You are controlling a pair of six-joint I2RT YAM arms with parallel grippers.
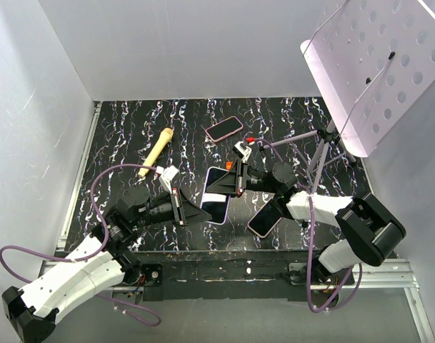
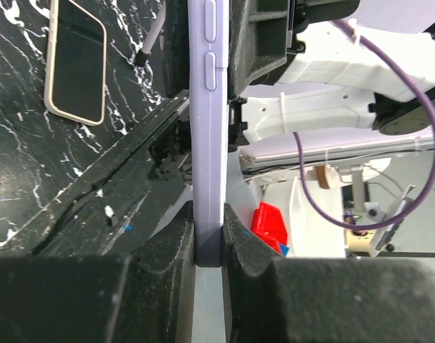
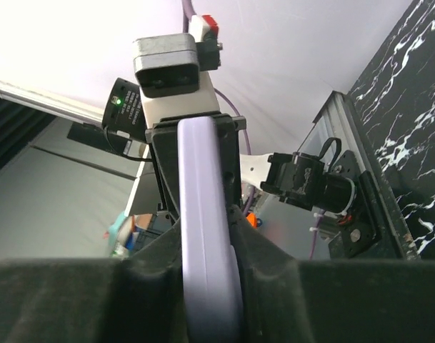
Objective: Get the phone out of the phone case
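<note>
A phone in a pale lilac case [image 1: 216, 210] is held in the air between both arms, seen edge-on in the left wrist view [image 2: 208, 128] and the right wrist view [image 3: 203, 214]. My left gripper [image 1: 196, 212] is shut on its lower left part. My right gripper [image 1: 217, 184] is shut on its upper part. Whether phone and case have separated at all I cannot tell.
A dark phone [image 1: 264, 219] lies at the lower right of the table, a pink-edged phone [image 1: 223, 128] at the back. A yellow cylinder [image 1: 156, 152] lies at the left, and a perforated pink panel [image 1: 374, 78] stands at the upper right.
</note>
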